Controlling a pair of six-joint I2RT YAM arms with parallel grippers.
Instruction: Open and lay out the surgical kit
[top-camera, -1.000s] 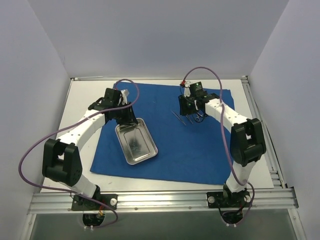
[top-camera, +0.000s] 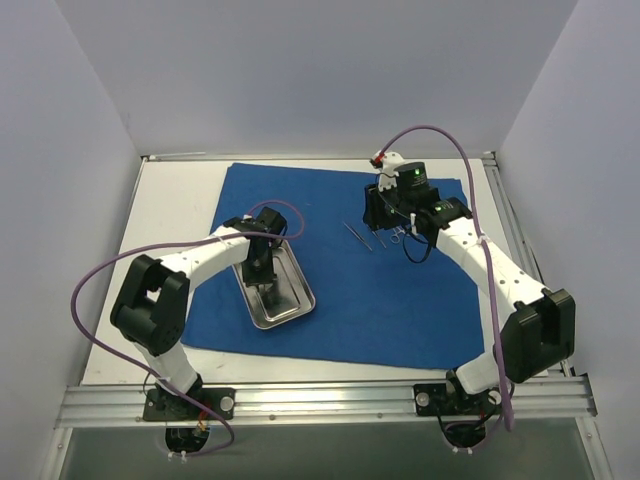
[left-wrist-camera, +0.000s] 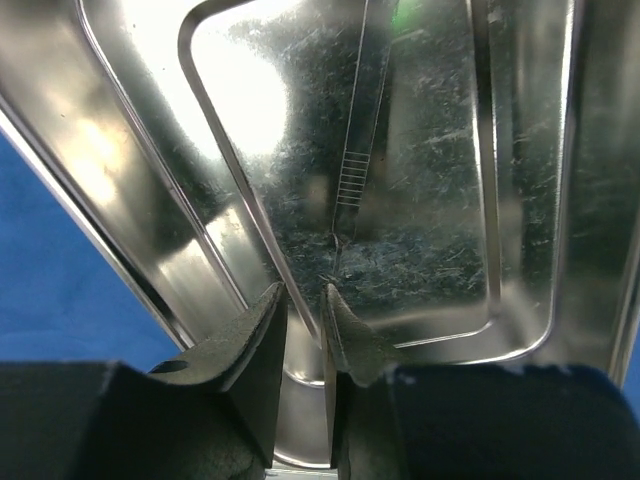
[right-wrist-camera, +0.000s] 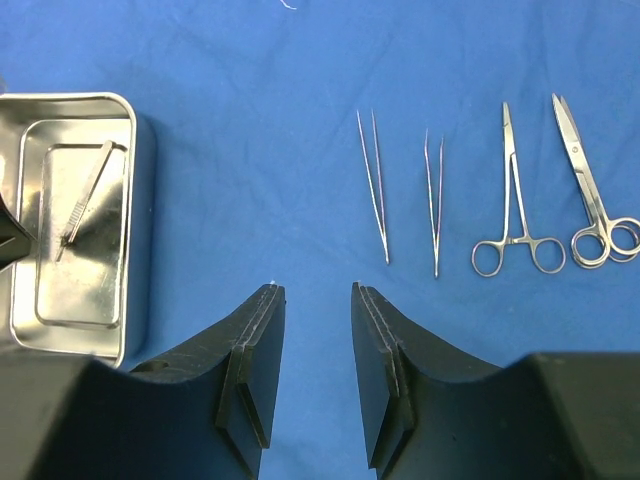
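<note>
A slim metal scalpel handle (left-wrist-camera: 358, 150) lies in the steel tray, pointing toward my left fingertips in the left wrist view. Over that tray, my left gripper is slightly open, nothing between its fingers; whether the tips touch the tray floor I cannot tell. My right gripper stands part open and empty above blue cloth. Laid out to its right are one pair of tweezers (right-wrist-camera: 380, 215), a second pair of tweezers (right-wrist-camera: 436, 225), a clamp (right-wrist-camera: 510, 190) and scissors (right-wrist-camera: 592, 195).
The blue cloth (top-camera: 390, 320) covers most of the white table (top-camera: 160, 200), its front right part clear. At the top edge of the right wrist view a small curved silvery piece (right-wrist-camera: 289, 6) shows. Purple cables (top-camera: 480, 230) arch over both arms.
My left gripper has come from the tray's back end toward its middle, over the scalpel handle. The right arm has swung outward to the right, its gripper still near the laid-out tools.
</note>
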